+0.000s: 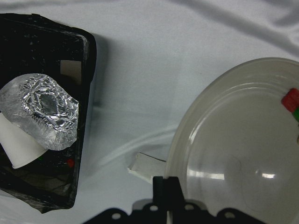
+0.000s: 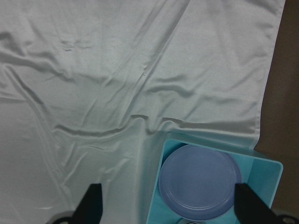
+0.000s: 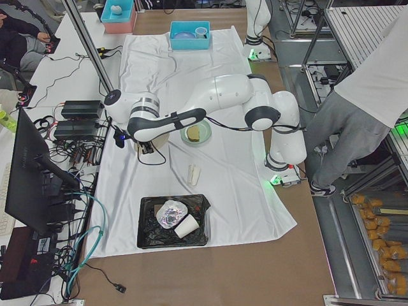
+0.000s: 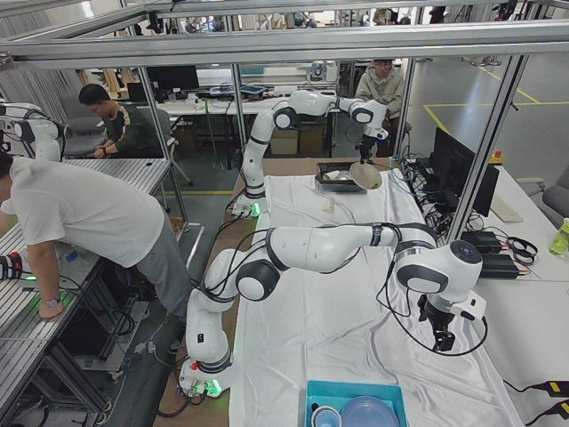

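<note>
My left gripper is shut on the rim of a cream plate (image 1: 233, 149), which has small red and green pieces on it. It holds the plate above the cloth near the black tray (image 1: 67, 182), which holds crumpled foil (image 1: 49, 112) and a white paper cup (image 1: 18, 144). A pale strip (image 1: 145, 165) lies beside the tray. My right gripper stands open above the cloth by a blue bin (image 2: 259, 182) containing a blue plate (image 2: 198, 179) and a cup.
A green plate (image 3: 203, 132) with a yellow piece lies mid-cloth. A monitor (image 3: 25, 178) and cables line one side; a person (image 3: 357, 108) stands on the other.
</note>
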